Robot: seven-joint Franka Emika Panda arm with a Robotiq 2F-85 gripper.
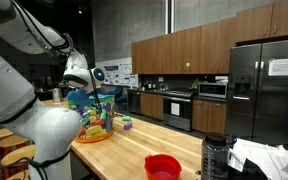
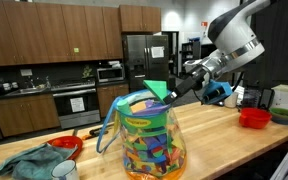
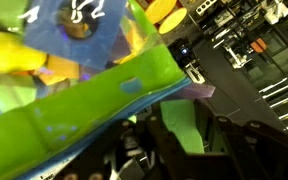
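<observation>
A clear tub [image 2: 152, 152] full of colourful pieces stands on the wooden counter. Around its top runs a green and blue edge [image 3: 94, 102], large in the wrist view. My gripper [image 2: 170, 98] is at the tub's top, shut on a green piece [image 3: 184, 124]. That same green piece [image 2: 158, 88] sticks up at the tub's top in exterior view 2. Whether it is joined to the edge I cannot tell. In exterior view 1 the arm partly covers the tub [image 1: 96, 128].
A red bowl [image 1: 163, 167] sits on the counter near a black canister [image 1: 215, 157]. Exterior view 2 shows a white cup [image 2: 66, 171], a grey-green cloth [image 2: 36, 160] and another red bowl [image 2: 254, 117]. The counter's middle [image 1: 134, 145] is free.
</observation>
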